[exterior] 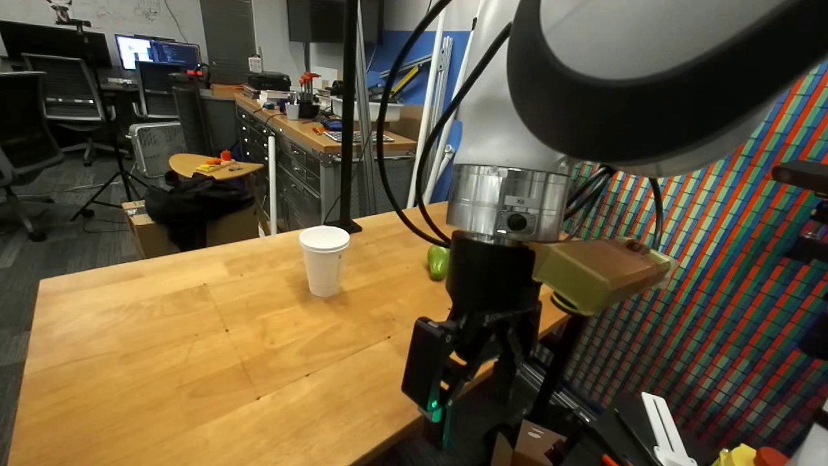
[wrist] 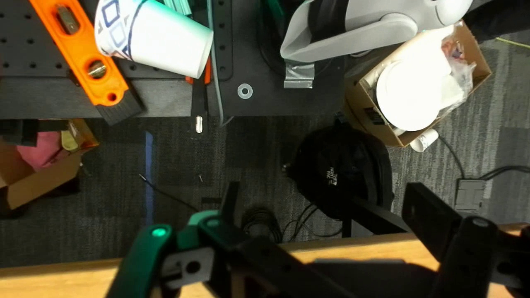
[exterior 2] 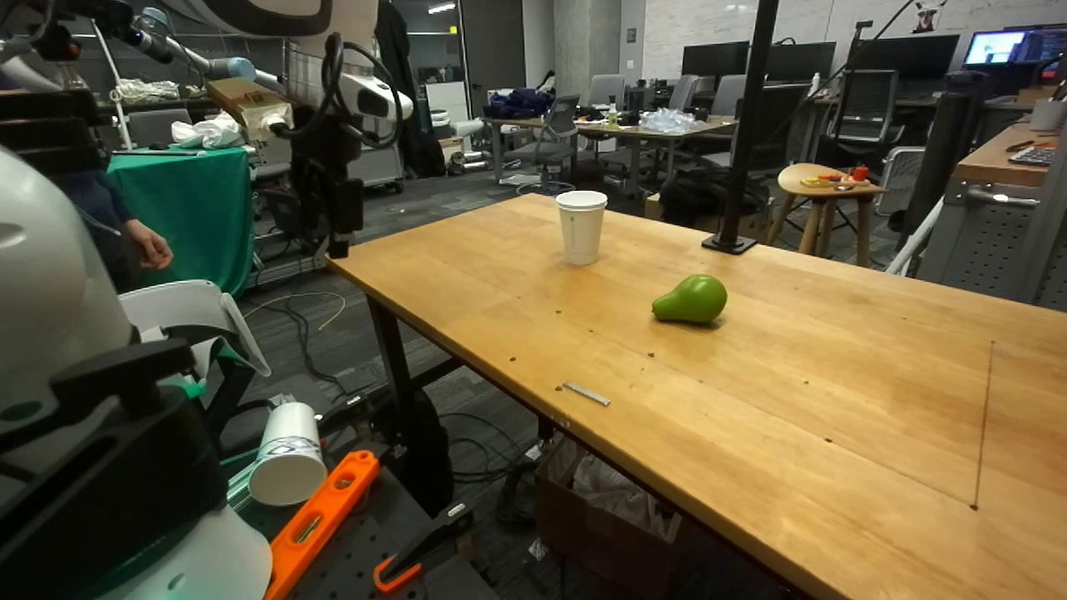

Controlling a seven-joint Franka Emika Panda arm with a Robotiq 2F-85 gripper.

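Observation:
A stack of white paper cups point(exterior: 324, 264) stands upright on the wooden table point(exterior 2: 860, 370). Closer to the middle lies a green pear point(exterior 2: 692, 300), partly hidden behind my arm in exterior view 1. My gripper points down near the table's edge, well apart from both cups and pear. Its fingers are spread wide in the wrist view, with floor, a black backpack and the table edge showing beyond the gap.
A thin metal strip point(exterior 2: 586, 394) lies near the table edge, and a black post point(exterior 2: 740, 150) rises from the far side. Off the table are a tipped paper cup point(wrist: 161, 37), an orange level point(wrist: 82, 54) and a box of white items point(wrist: 477, 69). Much of the tabletop is clear.

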